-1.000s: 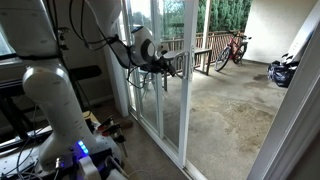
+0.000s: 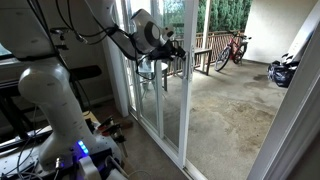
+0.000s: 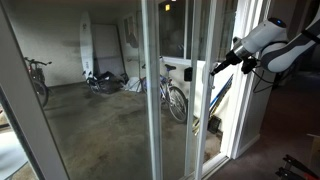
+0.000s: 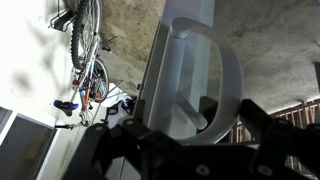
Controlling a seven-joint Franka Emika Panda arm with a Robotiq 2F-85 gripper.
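A white sliding glass door [image 2: 184, 110] stands upright beside a wide opening. Its white loop handle [image 4: 232, 80] fills the middle of the wrist view, close to the camera. My gripper is there with its black fingers spread to either side of the handle, and they look open, not closed on it. In exterior view 1 the gripper [image 2: 176, 50] is at the door's edge, high up, with the arm reaching from the left. In exterior view 2 the gripper [image 3: 216, 68] reaches the door frame from the right. Whether the fingers touch the handle is hard to tell.
Beyond the opening lies bare concrete floor [image 2: 228, 115]. A red bicycle [image 2: 232, 50] and a dark covered bundle [image 2: 283, 70] stand at the back. Another bicycle [image 3: 172, 96] is behind the glass in exterior view 2. The white door frame [image 2: 285, 110] bounds the right side.
My arm's wrist has risen and shifted a little to the right, towards the door's edge. The door shows no clear movement.
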